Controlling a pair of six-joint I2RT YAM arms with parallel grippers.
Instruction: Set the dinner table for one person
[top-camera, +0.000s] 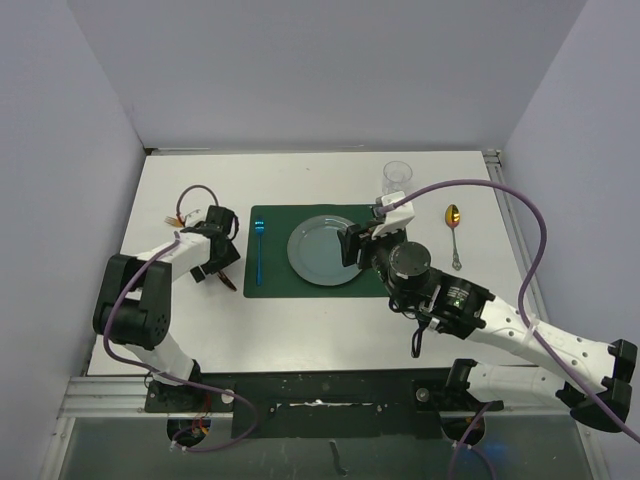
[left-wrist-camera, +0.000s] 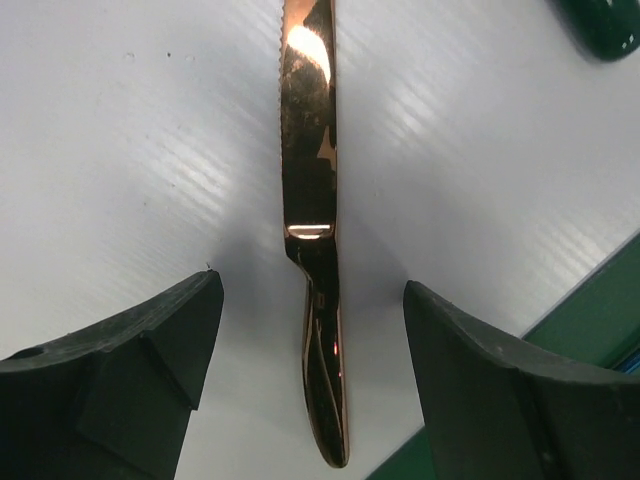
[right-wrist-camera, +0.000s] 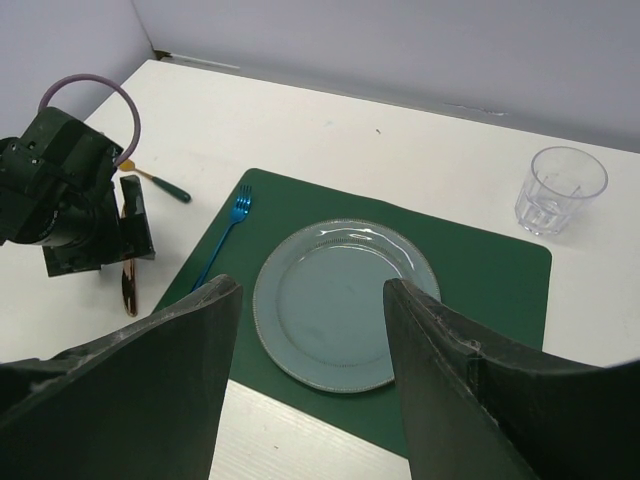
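Note:
A copper knife (left-wrist-camera: 310, 150) with a serrated edge lies flat on the white table, left of the placemat. Over it my left gripper is spread open, one finger on each side of the handle and touching neither. From above, only the end of the knife handle (top-camera: 228, 282) shows past that gripper. A pale blue-grey plate (top-camera: 318, 250) rests on the green placemat (top-camera: 280, 288), with a blue fork (top-camera: 260, 250) to its left. My right gripper stands open and empty above the plate's right side. At the right lies a gold spoon (top-camera: 453, 222).
A clear glass (top-camera: 397, 178) stands at the back right, off the placemat. Behind my left gripper lies a green-handled utensil (right-wrist-camera: 173, 190), its gold head partly hidden from above. The table's front middle is bare.

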